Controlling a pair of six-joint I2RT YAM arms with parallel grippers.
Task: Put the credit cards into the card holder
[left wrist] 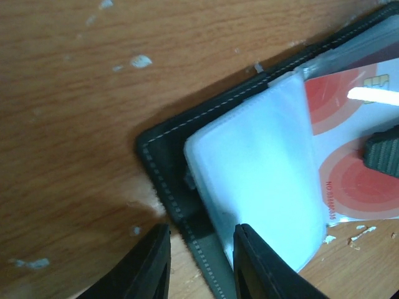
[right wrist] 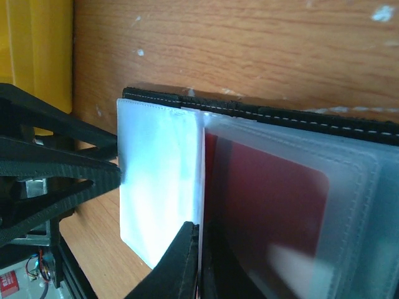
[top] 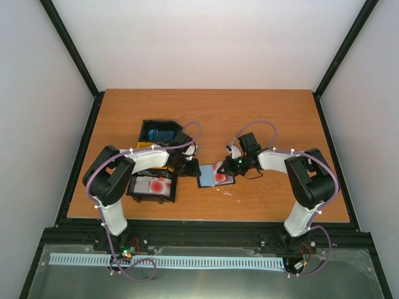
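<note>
The open card holder (top: 206, 185) lies on the table, black with stitched edges; its pale blue-white sleeve (left wrist: 255, 168) is folded to the left. My right gripper is shut on a white credit card (left wrist: 368, 180) with red circles and a chip, held edge-on above the clear sleeve (right wrist: 349, 187) on the right, where a dark red card (right wrist: 274, 193) shows. Whether the held card's lower edge is inside a pocket cannot be made out. At the holder's left edge my left gripper stands part open, its fingertips apart over the black border.
Left of the holder stands a black tray (top: 144, 197) with more cards (top: 151, 185) in it. Behind it are a yellow container (right wrist: 40, 50) and a black bin (top: 145, 124) holding blue items. The table's back and right stretches are clear.
</note>
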